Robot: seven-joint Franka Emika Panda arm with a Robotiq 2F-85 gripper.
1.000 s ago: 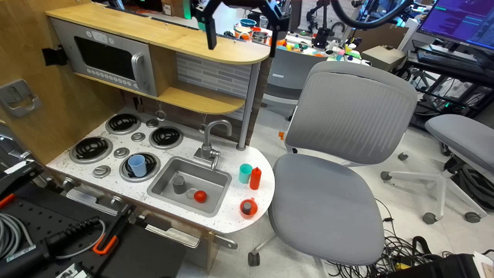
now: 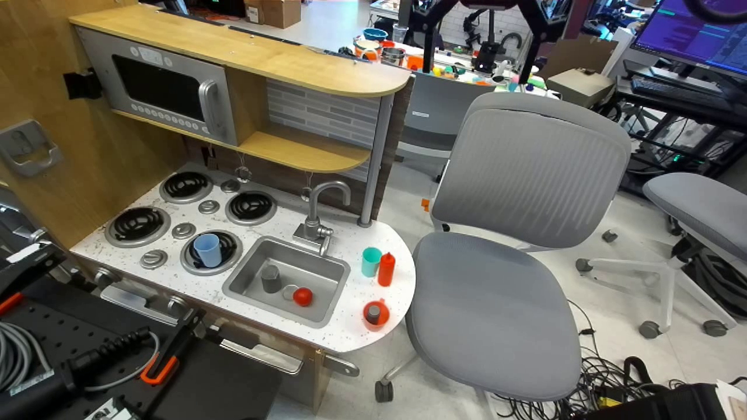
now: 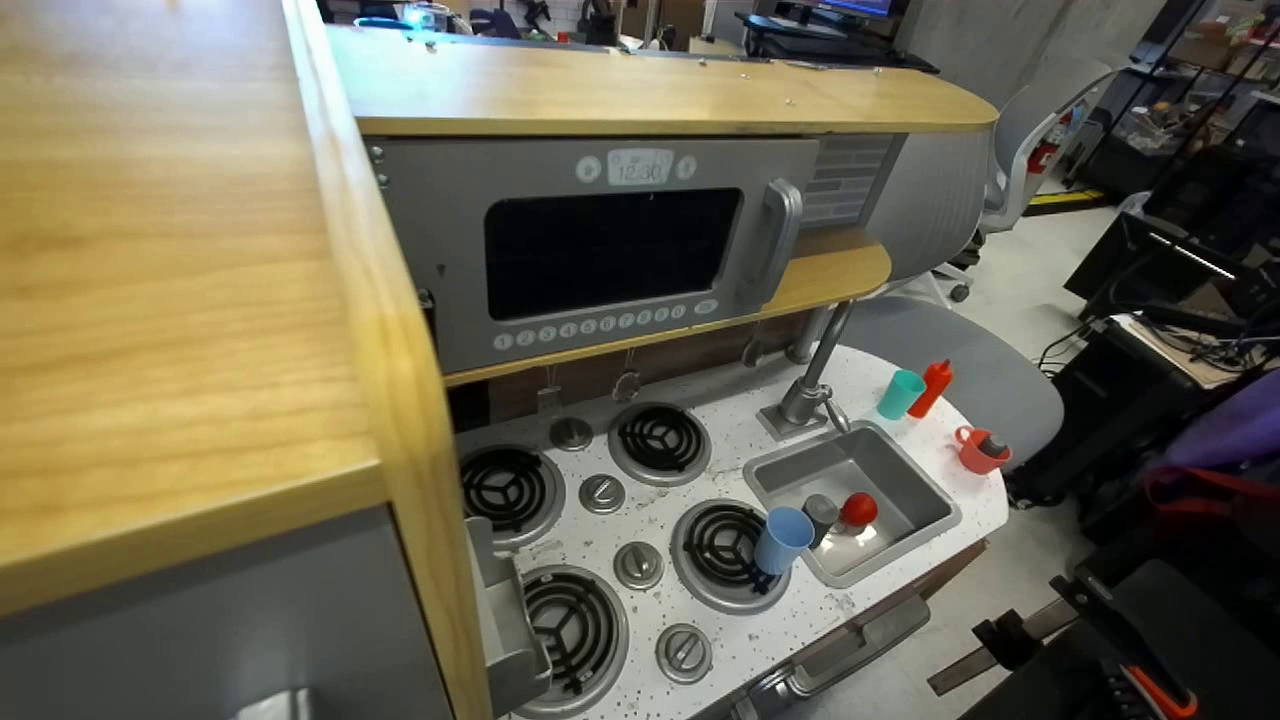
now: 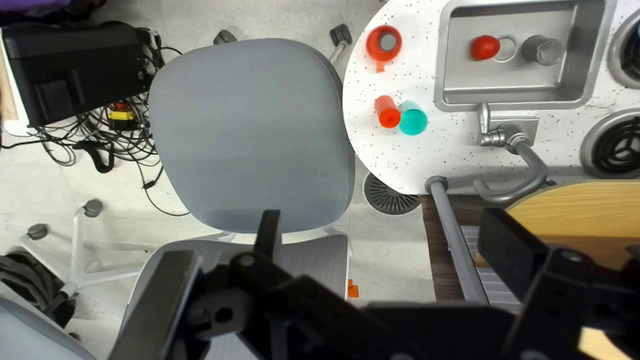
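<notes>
My gripper [image 2: 479,59] hangs high at the top of the first exterior view, open and empty, its two fingers wide apart. In the wrist view the gripper is far above the counter's rounded end. On that end stand a teal cup [image 2: 372,262], a red bottle [image 2: 386,270] close beside it and a red mug [image 2: 376,315] with a grey object inside. A grey cup [image 2: 271,279] and a red ball-like object [image 2: 302,297] lie in the sink [image 2: 339,288]. The blue cup [image 2: 208,249] rests on a burner, upright or slightly tilted.
The shelf unit [image 2: 323,73] with its microwave [image 3: 609,258] rises behind the counter. A faucet [image 2: 313,210] and a grey post [image 2: 376,161] stand at the sink's back. The grey chair [image 2: 494,315] sits against the rounded end. White counter around the teal cup is mostly free.
My gripper has moved right in the first exterior view, from over the shelf top to above the chair's back. It stays open. The cups and other kitchen items have not moved.
</notes>
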